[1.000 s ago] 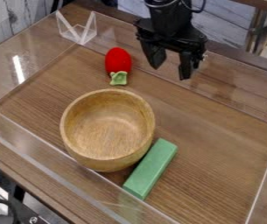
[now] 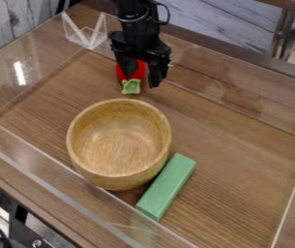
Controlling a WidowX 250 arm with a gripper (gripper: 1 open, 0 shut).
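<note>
My black gripper (image 2: 139, 60) is at the top middle, open, its fingers over a red object (image 2: 131, 73) with a green tip (image 2: 132, 87), much like a strawberry or radish toy, which it partly hides. A large wooden bowl (image 2: 119, 141) sits below, and a green block (image 2: 165, 186) lies at the lower right.
A clear, faceted object (image 2: 84, 29) stands at the upper left near the table's edge. The right half of the wooden table (image 2: 240, 126) is otherwise bare, as is much of the left.
My gripper has moved left from the bare upper-right area to over the red object. The bowl and green block have not moved.
</note>
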